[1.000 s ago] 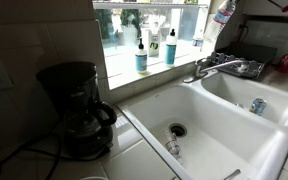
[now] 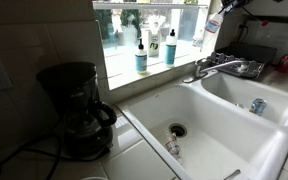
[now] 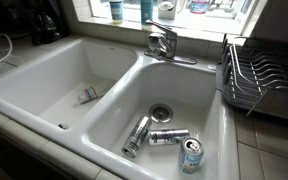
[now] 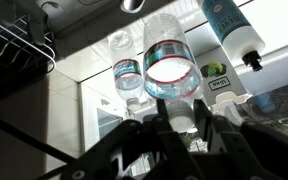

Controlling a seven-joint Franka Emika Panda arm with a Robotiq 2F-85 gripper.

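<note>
A clear plastic bottle with a printed label fills the middle of the wrist view, its cap end toward me. My gripper is shut on that cap end. In exterior view 1 the held bottle hangs tilted at the top right, in front of the window's right edge. Most of the arm is out of frame there. Exterior view 2 does not show my gripper clearly.
Soap bottles stand on the windowsill above the sink. Several cans lie or stand in one basin; a small clear container lies in the other. A faucet and a wire dish rack are nearby.
The held bottle has shifted slightly left and down in exterior view 1, toward the window. The things in the sink and on the sill look unmoved.
</note>
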